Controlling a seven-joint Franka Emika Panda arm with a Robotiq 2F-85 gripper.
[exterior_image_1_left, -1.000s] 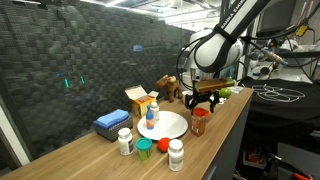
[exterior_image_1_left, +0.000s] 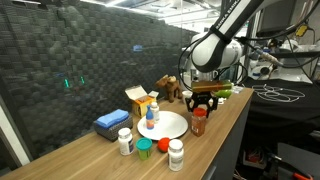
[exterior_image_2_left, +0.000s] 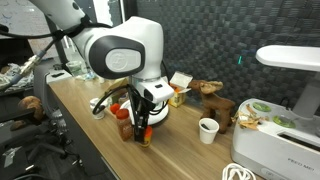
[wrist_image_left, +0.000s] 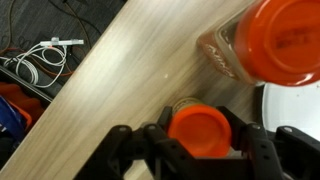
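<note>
In the wrist view a small bottle with an orange-red cap (wrist_image_left: 200, 130) sits between the fingers of my gripper, which is shut on it. From the second exterior view the same small bottle (exterior_image_2_left: 147, 136) shows under the gripper (exterior_image_2_left: 146, 130), at the wooden table. Beside it, apart from the fingers, stands a larger clear jar with a red lid (wrist_image_left: 285, 42). This jar (exterior_image_1_left: 199, 124) partly hides the small bottle and fingertips in the first exterior view, where my gripper (exterior_image_1_left: 203, 103) is just behind it.
A white plate (exterior_image_1_left: 172, 126) lies close by, with bottles on it. White jars (exterior_image_1_left: 176, 154), a green cup (exterior_image_1_left: 144, 148) and a red ball (exterior_image_1_left: 164, 144) stand toward the front. A white cup (exterior_image_2_left: 208, 130) and toy animal (exterior_image_2_left: 214, 101) are behind. The table edge is near.
Over the last second my gripper has shifted slightly around the spot behind the red-lidded jar. The jar, plate and other objects keep their places.
</note>
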